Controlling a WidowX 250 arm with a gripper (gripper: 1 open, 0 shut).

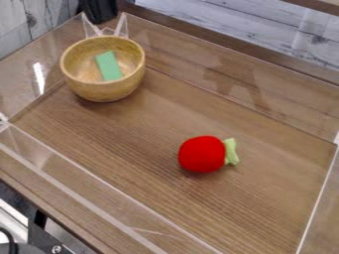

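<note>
A yellow-tan bowl (126,84) sits at the upper left of the table with a green block (107,65) inside it. My gripper (99,16) is a dark shape cut off by the top edge, above and behind the bowl; whether it is open or shut is hard to make out. A red round object with a pale green top, like a strawberry or tomato (201,154), lies at the lower right of centre.
The wooden table (159,208) is otherwise clear in the middle and at the right. A wall stands at the far left, close to the bowl.
</note>
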